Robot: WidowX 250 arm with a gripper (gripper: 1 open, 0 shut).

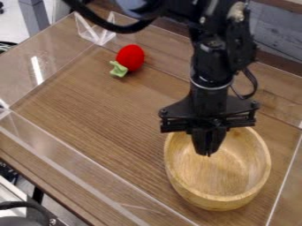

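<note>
A black robot arm comes down from the top of the view, and its gripper (210, 145) is low over the back part of a pale wooden bowl (218, 191) at the lower right. The gripper looks shut, with nothing visible between its fingers. The bowl's inside looks empty where it shows; the part behind the gripper is hidden.
A red object (132, 56) with a small pale green piece (118, 70) lies at the upper left, near a clear plastic item (94, 26). The wooden table (83, 124) is bare at the middle left. Black cables show at the lower left corner.
</note>
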